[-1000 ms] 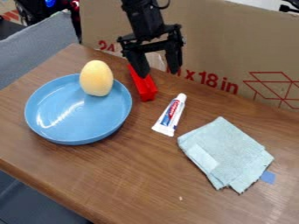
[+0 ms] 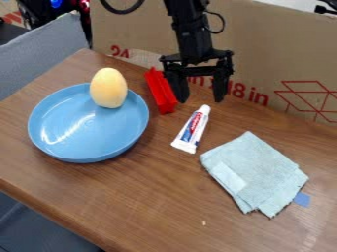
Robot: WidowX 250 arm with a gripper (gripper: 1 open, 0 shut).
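Observation:
The black gripper [image 2: 198,87] hangs above the back of the wooden table, its two fingers spread apart with nothing seen between them, to the right of a red box [image 2: 161,91]. A white toothpaste tube [image 2: 191,130] lies below it. At the left is a blue plate [image 2: 86,128] with a yellow egg-shaped object [image 2: 108,89] on its back part. A folded pale blue cloth [image 2: 254,172] lies at the front right.
A cardboard box wall [image 2: 277,69] stands behind the table. A small blue patch [image 2: 302,200] sits beside the cloth. Grey fabric [image 2: 39,59] lies at the left. The front middle of the table is clear.
The gripper has moved right, away from over the red box, and its fingers sit somewhat lower in the view. The objects on the table look unchanged.

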